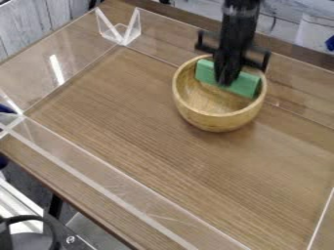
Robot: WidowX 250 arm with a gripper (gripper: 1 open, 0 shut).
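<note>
A wooden bowl point(202, 112) sits toward the upper right of the table, holding a green block point(239, 81) in its back part. My dark gripper point(225, 57) is just above the bowl's back rim, blurred, partly over the green block. Whether anything is between its fingers is too blurred to tell, as is the state of its fingers.
The wooden table point(117, 146) is mostly clear to the left and front. A clear V-shaped plastic piece point(120, 29) stands at the back left. Dark cables lie at the lower left corner, off the tabletop.
</note>
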